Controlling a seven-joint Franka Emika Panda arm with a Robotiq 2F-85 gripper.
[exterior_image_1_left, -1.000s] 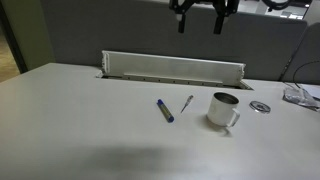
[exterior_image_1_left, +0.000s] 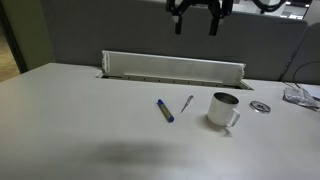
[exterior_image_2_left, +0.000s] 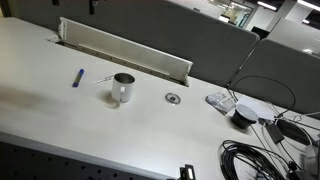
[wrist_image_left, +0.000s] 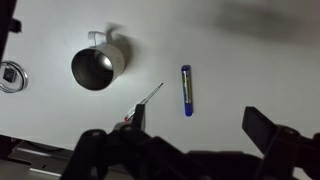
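A blue marker (exterior_image_1_left: 165, 111) lies on the white table, left of a light-coloured mug (exterior_image_1_left: 222, 109) that stands upright with its handle toward the front right. Between them is a thin screwdriver-like tool (exterior_image_1_left: 187, 103); its near end is partly hidden behind my gripper in the wrist view. From above, the marker (wrist_image_left: 187, 91) and the mug's dark inside (wrist_image_left: 92, 69) both show. High over the table, my gripper (exterior_image_1_left: 196, 24) hangs open, its fingers wide apart and nothing between them. In the wrist view the gripper spans the bottom of the picture.
A small metal ring-shaped item (exterior_image_2_left: 173, 98) lies right of the mug. Behind stands a long white tray (exterior_image_2_left: 125, 48). Black cables (exterior_image_2_left: 250, 160) and a small bowl-like object (exterior_image_2_left: 245, 115) crowd the right side. The table's left part is clear.
My gripper has shifted very slightly to the left in the exterior view. The marker, tool and mug have not moved.
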